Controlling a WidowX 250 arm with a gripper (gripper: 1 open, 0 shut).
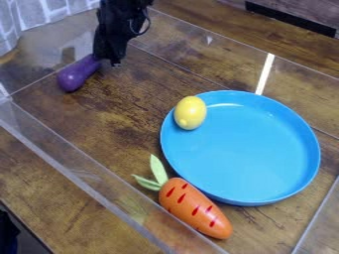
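A black gripper [111, 52] reaches down from the top left of the camera view, its lower end beside the upper right end of a purple eggplant [79, 71]. The eggplant lies on the dark wooden surface at the left. The gripper's fingers are dark and blurred, and I cannot tell how far apart they are or whether they touch the eggplant.
A blue plate [245, 149] fills the right, with a yellow oval object [191, 111] on its upper left rim. An orange toy carrot [193, 206] lies at the bottom. Clear low walls border the wooden surface [106, 129], whose middle left is bare.
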